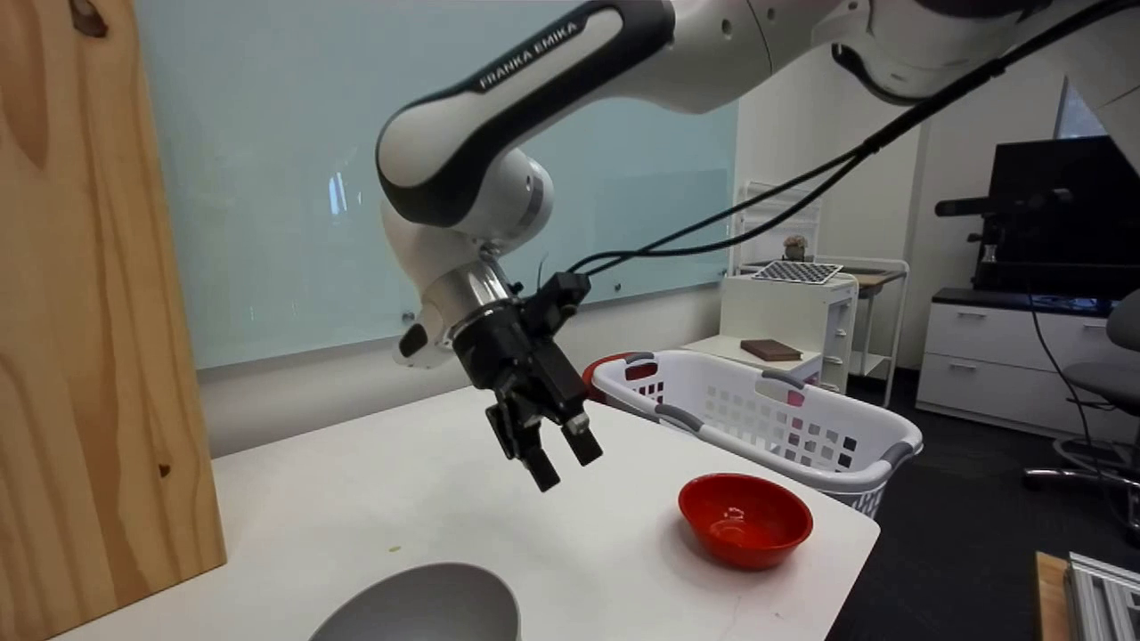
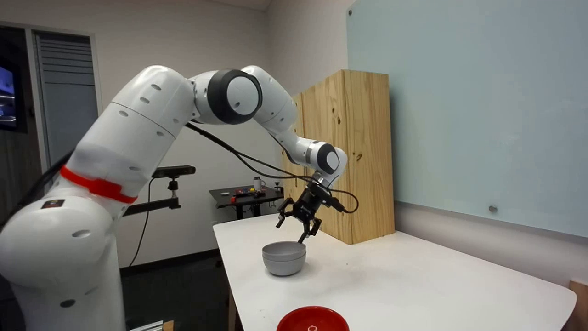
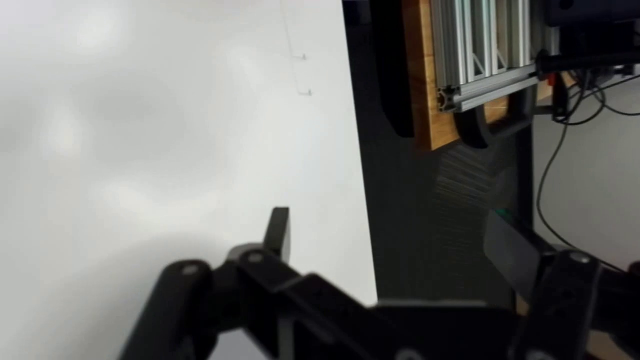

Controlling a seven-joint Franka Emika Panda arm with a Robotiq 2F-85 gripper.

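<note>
My gripper (image 1: 566, 461) hangs above the white table, its fingers apart and empty. In the wrist view its fingers (image 3: 278, 231) stand wide apart, with only bare table and dark floor between them. Two grey bowls (image 2: 284, 259) appear nested one in the other, upright on the table, just in front of the gripper (image 2: 291, 231) in exterior view 2. Exterior view 1 shows only the upper part of a grey bowl (image 1: 427, 607) at the bottom edge. Near the table's right corner sits an upright, empty red bowl (image 1: 745, 520).
A white laundry basket (image 1: 769, 411) stands beyond the table edge, behind the red bowl. The wooden cabinet (image 2: 366, 160) rises close beside the gripper. Much of the white table (image 2: 441, 281) is bare.
</note>
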